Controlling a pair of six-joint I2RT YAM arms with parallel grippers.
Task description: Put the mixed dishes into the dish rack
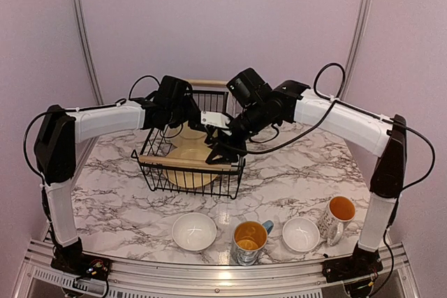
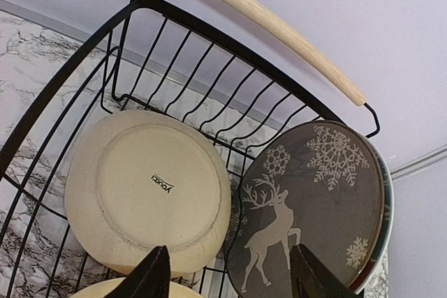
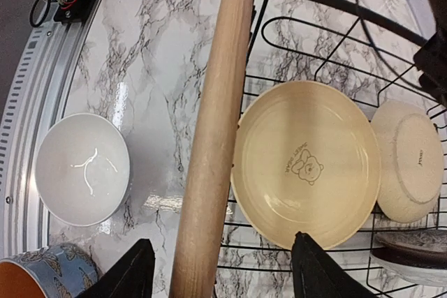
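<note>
The black dish rack [image 1: 150,172] holds a cream plate, a smaller upturned cream plate [image 2: 140,193] and a grey deer-patterned plate [image 2: 293,207] standing on the right in the left wrist view. My left gripper is over the rack, fingers apart beside the upturned and grey plates, nothing seen held. My right gripper hangs open over the rack's front wooden handle [image 3: 216,130], which lies beneath its fingers.
In front stand a white bowl [image 1: 194,232], a blue mug [image 1: 248,242], a smaller white bowl [image 1: 301,234] and an orange-lined mug [image 1: 336,218]. Side marble counter is clear.
</note>
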